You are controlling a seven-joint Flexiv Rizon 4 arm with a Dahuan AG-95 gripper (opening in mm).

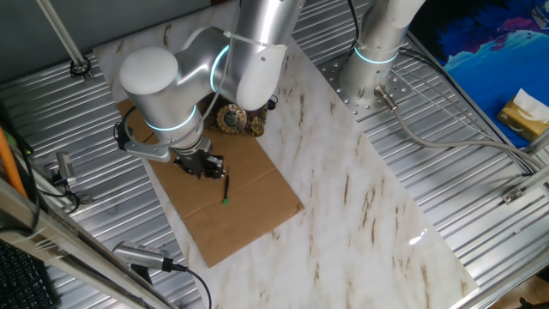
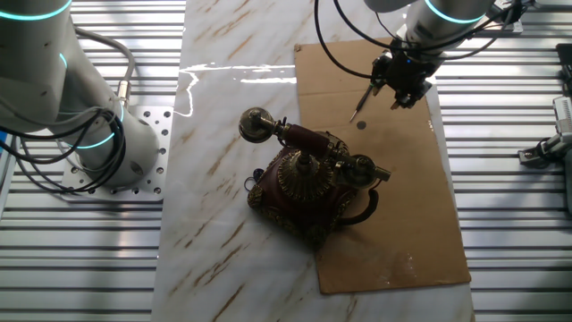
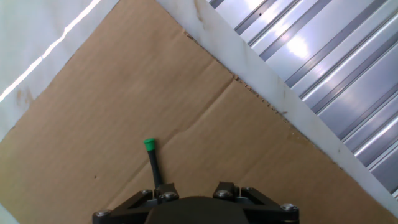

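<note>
A thin screwdriver-like tool with a black shaft and green end (image 3: pixel 150 145) lies on the brown cardboard (image 3: pixel 124 81). My gripper is open above the cardboard, its two black fingertips apart with nothing seen between them. By the left fingertip, the tool's lower end passes out of sight in the wrist view. Exterior view 2 shows the tool (image 2: pixel 361 105) just beside the gripper (image 2: pixel 393 95). An ornate old-style telephone (image 2: pixel 308 179) in dark red and brass stands partly on the cardboard, its handset on top; the arm partly hides it in exterior view 1.
White marbled board (image 1: pixel 343 223) surrounds the cardboard, with wide clear room on the base side. Slatted metal (image 1: pixel 103 202) lies beyond its edges. A camera-like device (image 1: pixel 146 256) with a cable stands near the cardboard's corner. A tissue box (image 1: pixel 525 116) sits far right.
</note>
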